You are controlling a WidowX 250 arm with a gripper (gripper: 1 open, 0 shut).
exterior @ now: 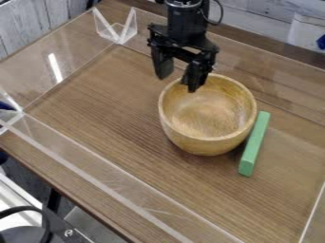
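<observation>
The black robot arm comes down from the top centre, its gripper (180, 63) open over the back rim of a large round wooden bowl (208, 125). The bowl looks empty. A long green bar (254, 142) lies to the right of the bowl.
A clear, V-shaped plastic piece (114, 27) stands at the top left. Black cables (38, 228) show at the lower left, and a small blue object (7, 119) at the left edge. The wooden table is clear left of and below the bowl.
</observation>
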